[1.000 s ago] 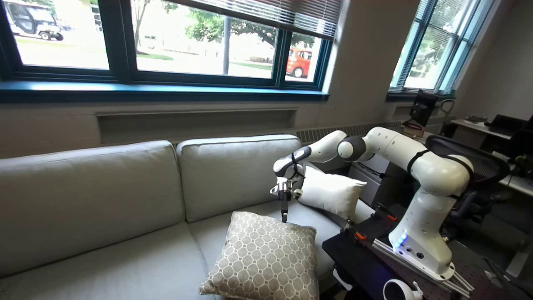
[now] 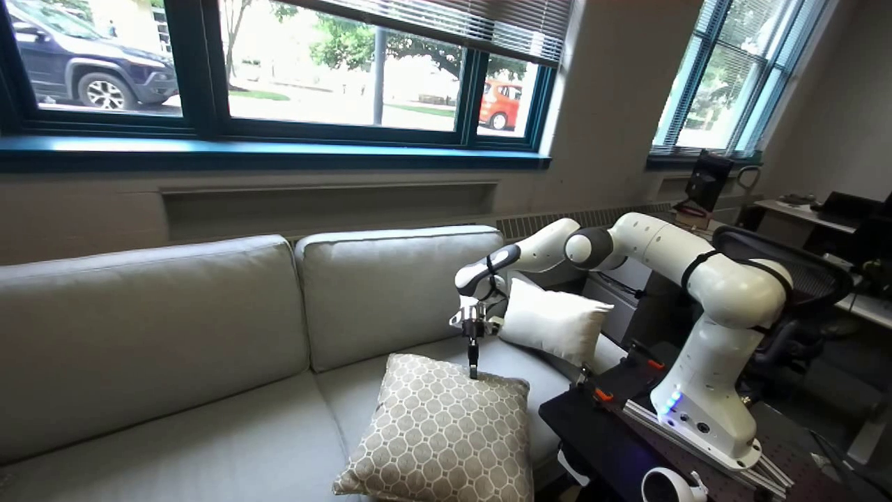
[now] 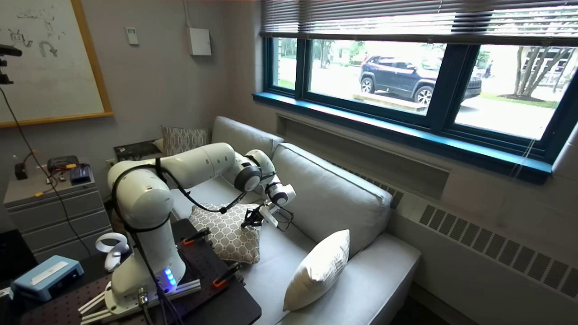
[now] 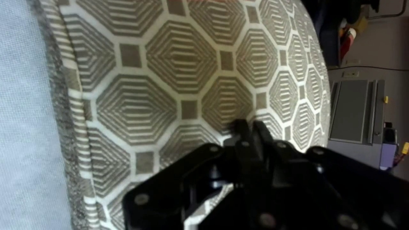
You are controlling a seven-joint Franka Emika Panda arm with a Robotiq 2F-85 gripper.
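Note:
A beige pillow with a white honeycomb pattern (image 2: 447, 427) lies on the grey sofa seat. At its upper edge, nearest the sofa back, my gripper (image 2: 473, 376) points straight down and touches the fabric. From the wrist view, the gripper has its dark fingers drawn close together against the patterned pillow (image 4: 188, 109), with a thin pinch of its cloth between the tips. The exact fold held is hard to see behind the fingers. In the second exterior view the pillow (image 3: 225, 235) is partly covered by the arm.
A white pillow (image 2: 556, 322) leans at the sofa's right end, close to the arm. The black robot table (image 2: 585, 418) with orange-handled clamps borders the sofa's front. Bare seat (image 2: 209, 435) stretches to the left of the patterned pillow.
My gripper has come down slightly and a little left, onto the patterned pillow's upper edge. Both pillows lie about where they were.

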